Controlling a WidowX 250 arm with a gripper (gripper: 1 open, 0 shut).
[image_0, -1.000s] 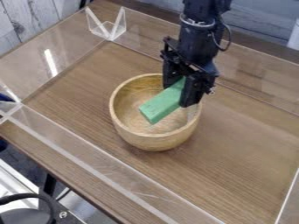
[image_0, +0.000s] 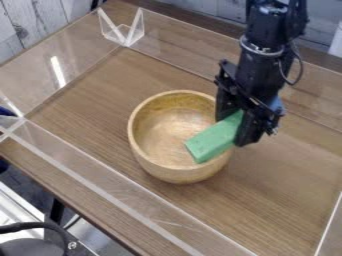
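Observation:
My black gripper (image_0: 245, 112) is shut on a green block (image_0: 214, 140), which tilts down to the left over a round tan wooden bowl (image_0: 151, 135). The block's lower end is within the bowl's outline; whether it touches the inside cannot be told.
The bowl stands on a wooden table (image_0: 80, 90). A clear wire-like holder (image_0: 122, 25) is at the back left. A black object (image_0: 30, 240) lies at the front left corner. Something blue (image_0: 274, 103) shows behind the arm. The right and left of the table are mostly clear.
My gripper has moved right and slightly forward with the green block, which now sits further right over the bowl.

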